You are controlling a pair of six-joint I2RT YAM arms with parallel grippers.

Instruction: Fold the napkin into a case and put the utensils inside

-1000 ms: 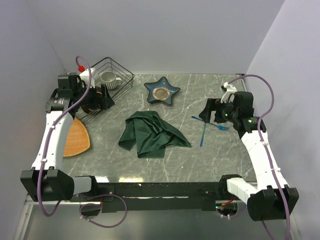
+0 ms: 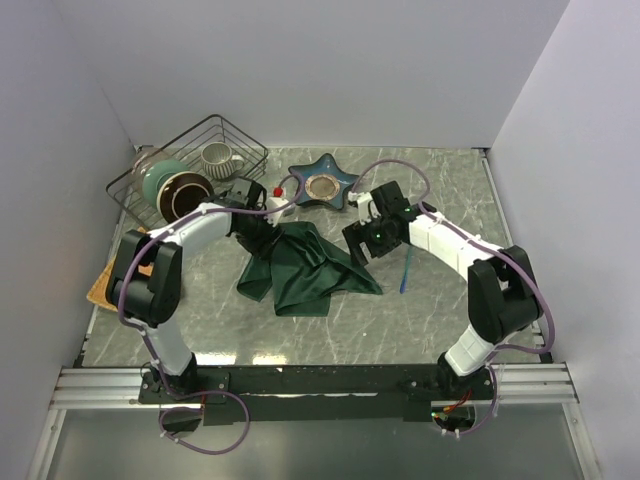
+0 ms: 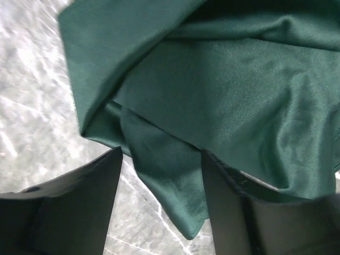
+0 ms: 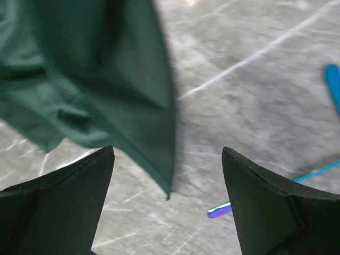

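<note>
The dark green napkin lies crumpled in the middle of the grey marble surface. My left gripper is over its upper left part; in the left wrist view its open fingers hover above the folds. My right gripper hangs open over the napkin's right corner, which lies between and beyond its fingertips in the right wrist view. Slim utensils, one with a blue-green handle and a blue piece, lie to the right of the napkin, partly hidden by the right arm in the top view.
A wire rack with plates and a mug stands at the back left. A star-shaped dish sits at the back centre. A woven mat lies at the left, mostly under the arm. The front strip of the surface is clear.
Both arms have swung inward from the sides to positions over the napkin, left over its left part, right over its right part. The napkin looks unchanged.
</note>
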